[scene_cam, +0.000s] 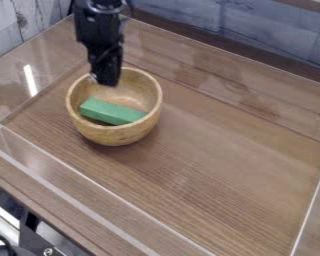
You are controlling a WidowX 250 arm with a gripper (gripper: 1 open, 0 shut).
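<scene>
A wooden bowl (144, 130) stands on the wooden table, left of centre. A green block (111, 114) lies inside it, toward its front left. The dark gripper (104, 65) is above and behind the bowl's back rim, clear of the block; whether its fingers are open or shut cannot be made out at this size.
The table (216, 180) is bare to the right and in front of the bowl. A pale wall or edge runs along the upper left, and the table's edge shows at the lower left.
</scene>
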